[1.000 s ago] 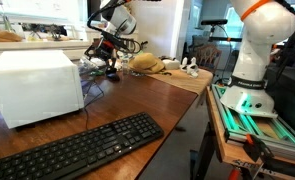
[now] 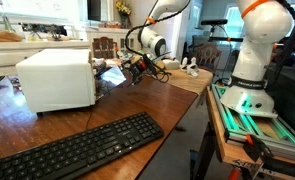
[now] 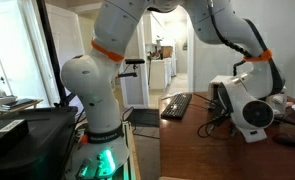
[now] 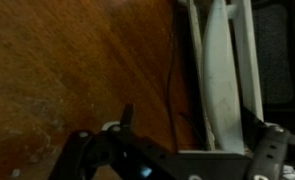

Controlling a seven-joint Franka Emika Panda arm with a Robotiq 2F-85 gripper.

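My gripper point(image 2: 137, 72) hangs low over the brown table, to the right of a white box point(image 2: 59, 82) in exterior view 1. A pale, thin item point(image 2: 113, 75) stands tilted between the box and the gripper. In the wrist view my gripper has its fingertips apart, so it is open. A whitish curved piece point(image 4: 220, 75), inside a pale frame, runs down toward the right finger. Whether the finger touches it, I cannot tell. The arm's white wrist point(image 3: 249, 105) hides most of the gripper in exterior view 2.
A black keyboard point(image 2: 77, 150) lies along the table's front edge. A tan plush-like item point(image 2: 174, 64) and several small white things sit farther back. Bare brown wood point(image 3: 192, 160) is clear in the foreground of exterior view 2.
The gripper has come down toward the table and to the right in exterior view 1, away from the back beside the box. The pale item now shows between the box and gripper.
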